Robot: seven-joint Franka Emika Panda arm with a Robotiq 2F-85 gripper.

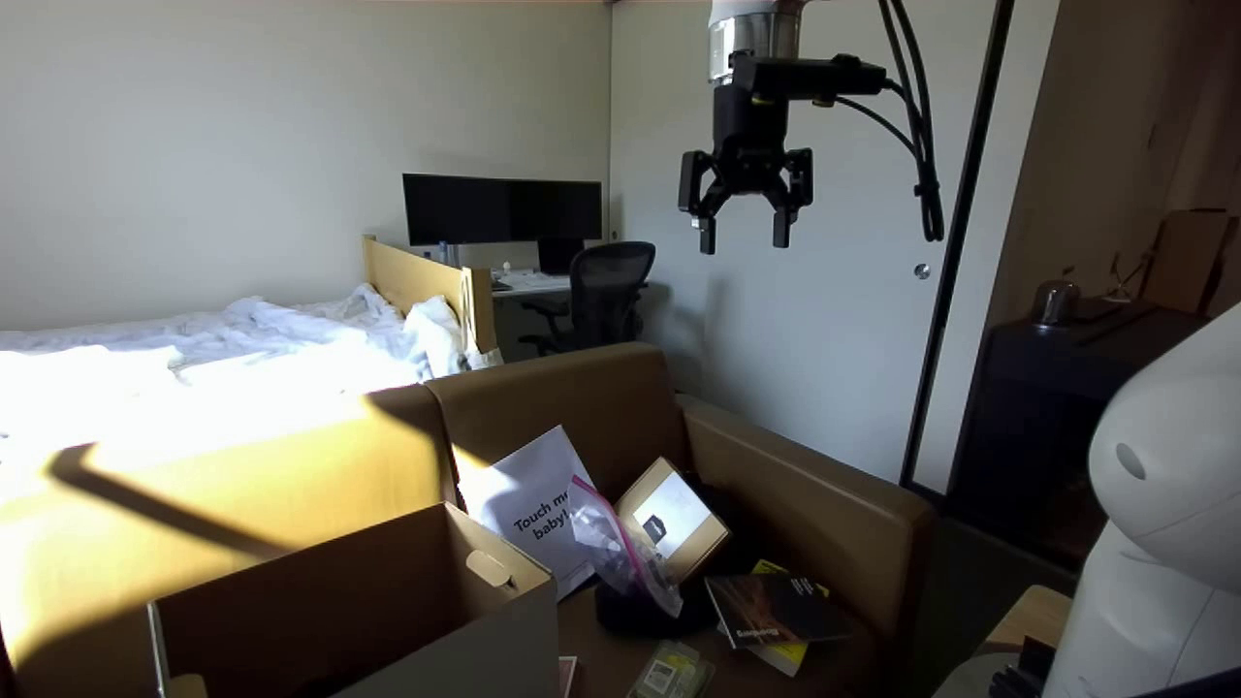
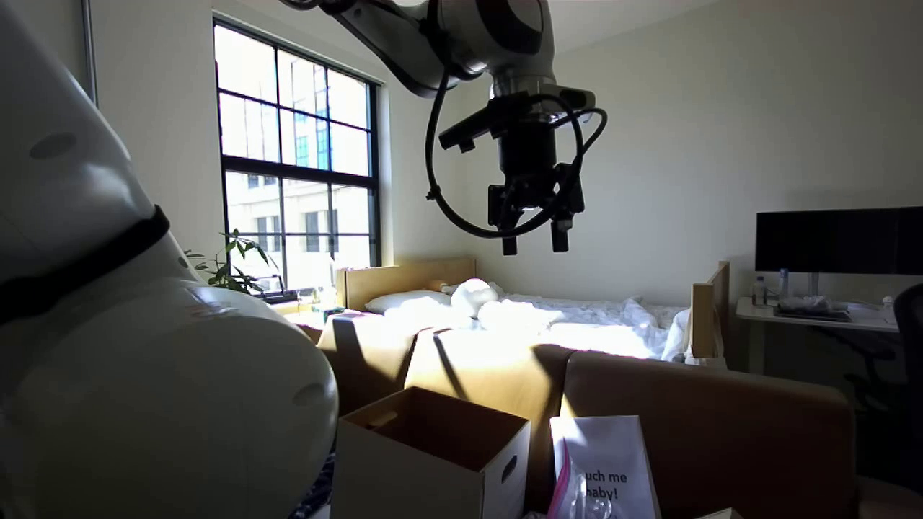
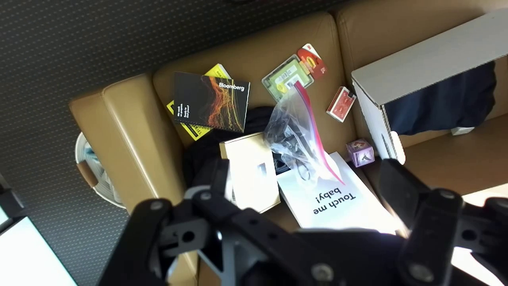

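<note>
High above the brown couch hangs my gripper (image 1: 745,235), open, its fingers well apart with only air between them. Below, on the couch seat, the wrist view shows a dark Bloomberg book (image 3: 212,101), a clear zip bag (image 3: 297,136) with a pink seal, a cardboard box with a white face (image 3: 252,171) and a white "Touch me baby!" sheet (image 3: 340,195). A red card pack (image 3: 341,104), a small purple cube (image 3: 360,152) and a green package (image 3: 288,76) lie near them. The large open carton (image 3: 428,57) has dark cloth inside.
The couch armrest (image 1: 803,489) and backrest (image 1: 558,401) rise around the seat items. Behind the couch are a bed (image 2: 597,324) and a desk with a monitor (image 1: 500,209). The air around the gripper is free.
</note>
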